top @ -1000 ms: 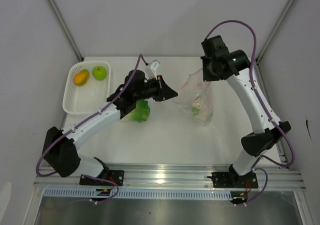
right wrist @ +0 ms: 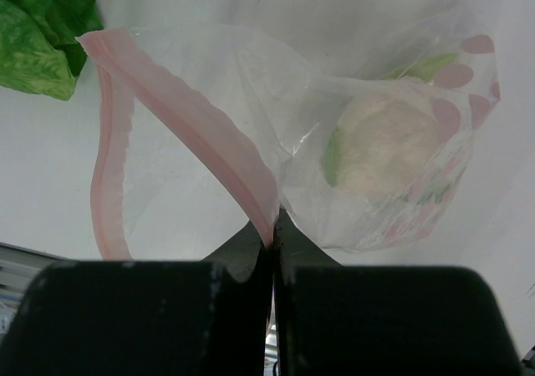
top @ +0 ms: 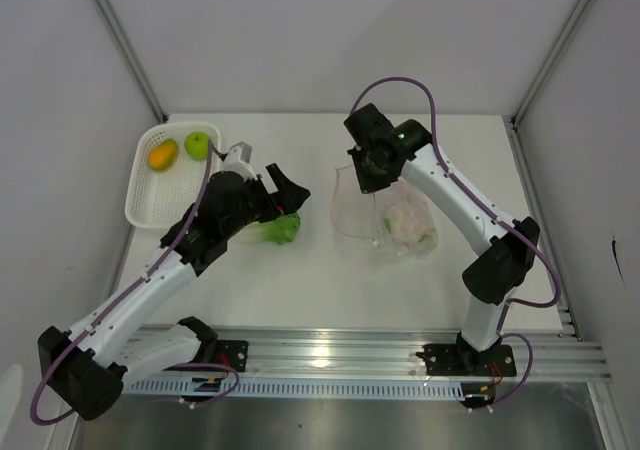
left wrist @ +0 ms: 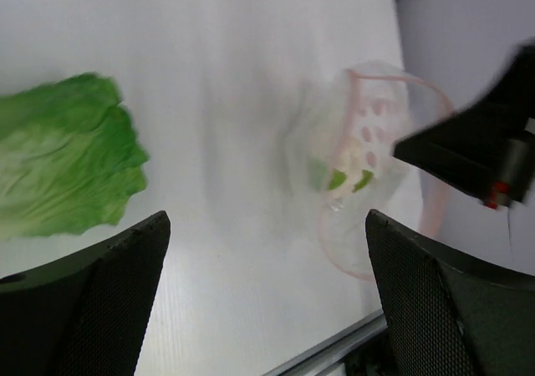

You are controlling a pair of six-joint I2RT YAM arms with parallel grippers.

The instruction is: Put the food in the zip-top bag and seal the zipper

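A clear zip bag with a pink zipper (right wrist: 180,121) lies on the table right of centre, with a pale round food and some green inside (top: 406,222). My right gripper is shut on the bag's pink rim, above it. My left gripper (top: 281,188) is open and empty, over green lettuce (left wrist: 58,159), which lies left of the bag and outside it.
A white basket (top: 145,198) at the back left holds a mango (top: 163,154) and an apple (top: 197,144). The front middle of the table is clear.
My left gripper has let go of the bag, opened and moved left. My right gripper has moved left with the bag's rim, and the bag has settled onto the table.
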